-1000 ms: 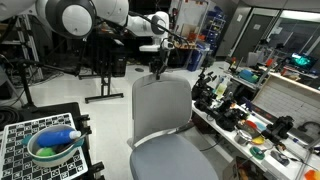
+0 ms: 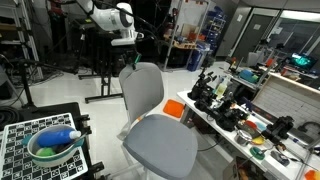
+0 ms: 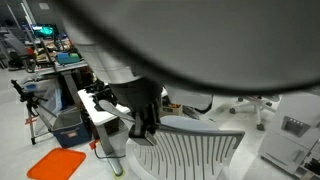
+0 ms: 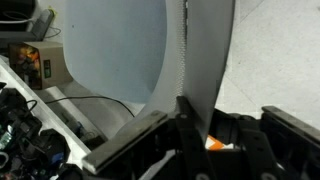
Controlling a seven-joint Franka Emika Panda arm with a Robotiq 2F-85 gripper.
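A grey chair stands on the pale floor, its backrest (image 2: 145, 88) upright and its seat (image 2: 162, 145) turned toward the exterior view 1 camera. My gripper (image 3: 148, 127) is shut on the backrest's top edge. Close up in exterior view 2, the ribbed rear face of the backrest (image 3: 190, 152) shows below the fingers. Seen from the wrist, the backrest (image 4: 203, 55) runs edge-on between the fingers of my gripper, and the seat (image 4: 115, 50) lies beyond it. The fingertips are partly hidden by the backrest.
A white table (image 2: 205, 122) crowded with black tools stands beside the chair. An orange mat (image 3: 57, 163) lies on the floor. In the left foreground, a pale bowl (image 2: 55, 147) with a blue item sits on a black-and-white grid panel (image 2: 14, 150).
The backrest has turned to a narrower angle, and the chair has swung toward the left of exterior view 1. The arm and gripper have moved left with it, the gripper still at the backrest's top.
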